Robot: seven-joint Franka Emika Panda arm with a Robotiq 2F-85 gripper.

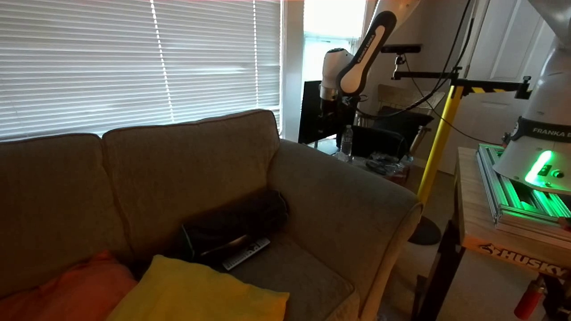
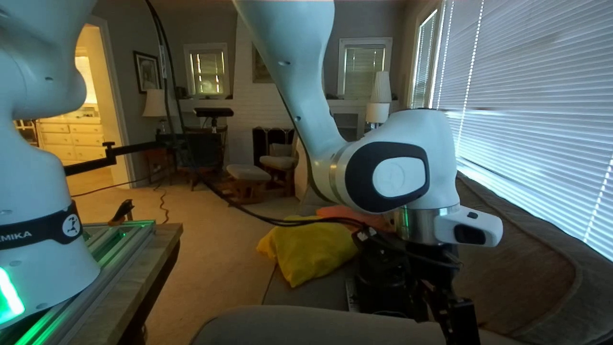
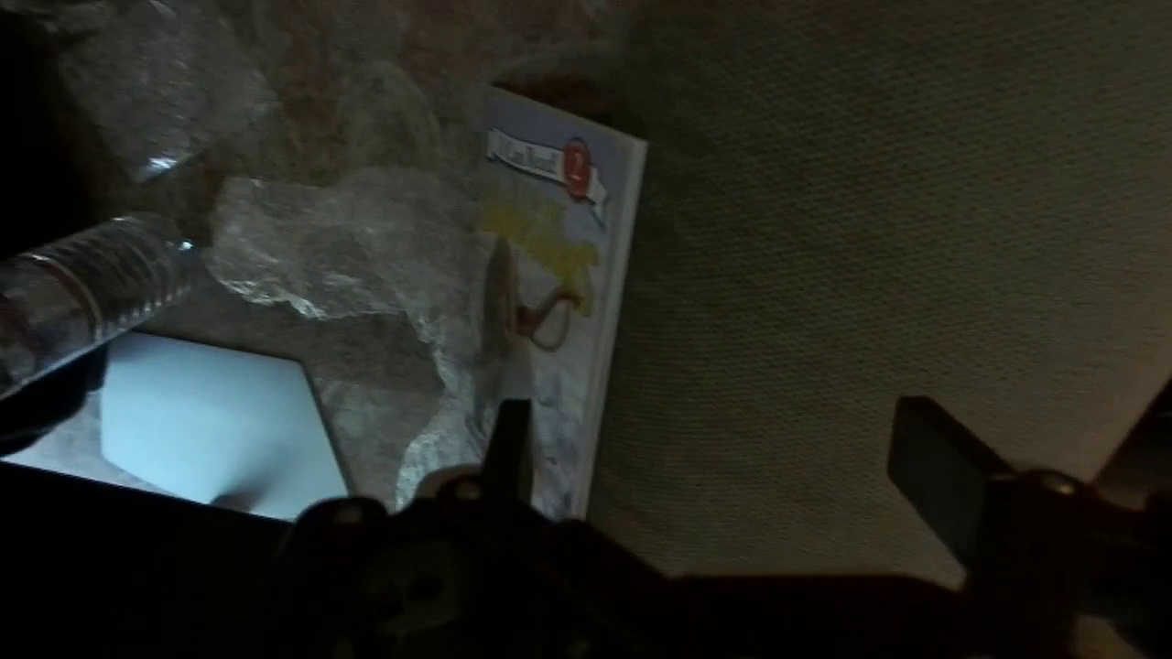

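My gripper is open in the wrist view, its two dark fingers wide apart and mostly the sofa arm's fabric showing behind the gap. By the left finger, farther off, lies a thin book with a pale cover, partly under clear plastic wrap. A clear bottle is at the left edge of that view. In the first exterior view the gripper hangs, small and dark, behind the sofa arm, near the upright bottle. The second exterior view has the gripper pointing down, its tips near the bottom edge.
On the sofa seat lie a remote, a dark bag, a yellow pillow and an orange pillow. The sofa arm rises between the seat and the cluttered side table. A yellow stand is to the right.
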